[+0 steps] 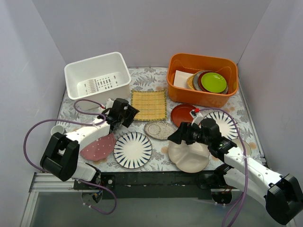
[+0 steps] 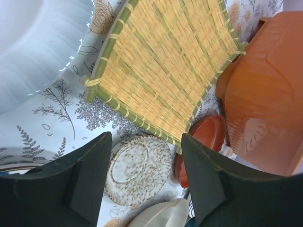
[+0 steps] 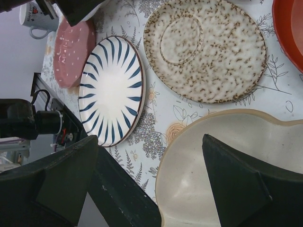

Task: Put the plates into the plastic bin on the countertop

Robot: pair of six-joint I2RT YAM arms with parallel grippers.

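The orange plastic bin stands at the back right, with several plates inside and a green plate on top. A yellow woven square tray lies on the countertop between the bins. My left gripper is open near its front left corner; in the left wrist view the tray is ahead of the empty fingers. Held over the cream divided plate, my right gripper is open and empty. Also lying out are a speckled plate, a blue-striped plate and a red plate.
An empty white bin occupies the back left. A pink dish and a white cup sit around the left arm. Beyond the right arm lies another striped plate. A white round dish shows in the left wrist view.
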